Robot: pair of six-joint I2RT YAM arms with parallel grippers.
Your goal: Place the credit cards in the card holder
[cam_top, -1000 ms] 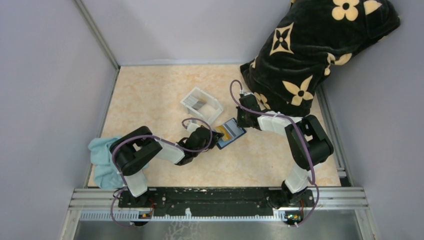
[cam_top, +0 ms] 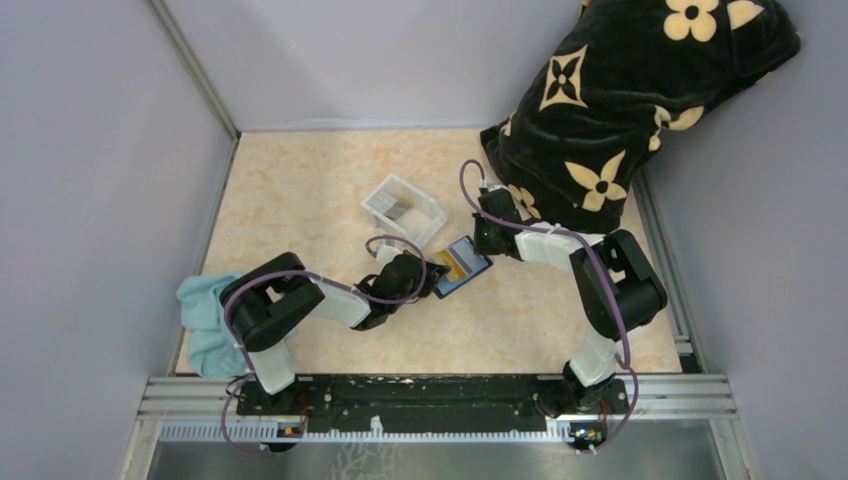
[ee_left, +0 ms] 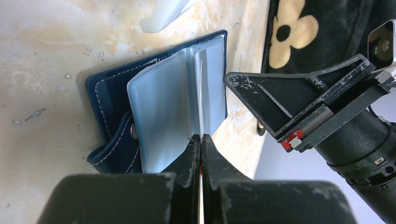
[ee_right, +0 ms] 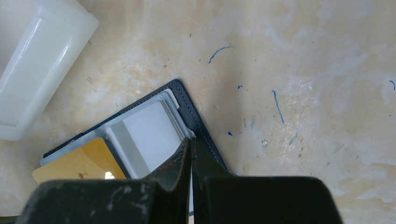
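The dark blue card holder (cam_top: 467, 284) lies open on the table, its clear sleeves (ee_left: 161, 107) spread. My left gripper is shut on a gold card, which appears edge-on as a thin upright line in the left wrist view. Seen from the right wrist, this card lies over the left part of the sleeves; whether its edge is inside a pocket I cannot tell. My right gripper is shut at the holder's far right edge, beside the sleeve's border. Nothing clearly shows between its fingers. Another grey card (cam_top: 396, 206) lies in the white box.
The white box (cam_top: 437, 222) stands just behind the holder, close to the left gripper. A black flowered cushion (cam_top: 560, 150) rests behind the right arm. On the left lies a blue cloth (cam_top: 210, 325). Bare table stretches in front of the holder.
The left gripper and the gold card have shifted very slightly to the right over the holder. My right arm, the holder and the box look unmoved.
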